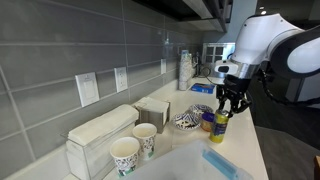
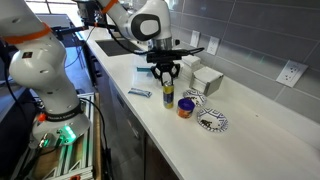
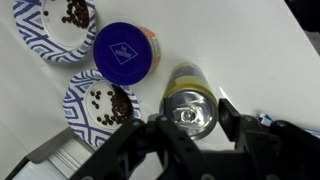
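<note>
A tall yellow can with a silvery round top [image 3: 190, 113] stands upright on the white counter, its yellow side [image 2: 168, 97] showing in the second exterior view. My gripper [image 1: 227, 108] points down at the can's upper end and is shut on it. In the wrist view its dark fingers [image 3: 228, 116] flank the top on both sides. Close by the can, a squat jar with a blue lid [image 3: 122, 52] stands apart from the fingers.
Two patterned plates [image 2: 212, 119] with small dark pieces lie beyond the jar. Paper cups [image 1: 125, 154], a white box [image 1: 102, 137] and a light blue item [image 1: 218, 164] are also on the counter. Its near right part is clear in the second exterior view.
</note>
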